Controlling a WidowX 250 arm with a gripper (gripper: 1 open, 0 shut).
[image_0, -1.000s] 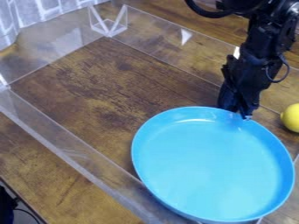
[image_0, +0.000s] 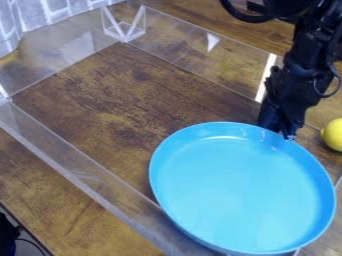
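Note:
A black robot arm reaches down from the upper right, its gripper (image_0: 283, 126) low at the back rim of a large blue round tray (image_0: 241, 188). The fingers are dark against the dark wood, and whether anything is between them cannot be made out. A yellow round object (image_0: 333, 135) sits at the right edge beside the tray, partly out of frame.
Clear plastic walls (image_0: 80, 170) border the wooden surface (image_0: 107, 105). The wood left of and behind the tray is bare. Black cables lie at the lower left corner.
The arm and gripper have shifted very slightly around the tray's back rim. The tray and the yellow object look unmoved.

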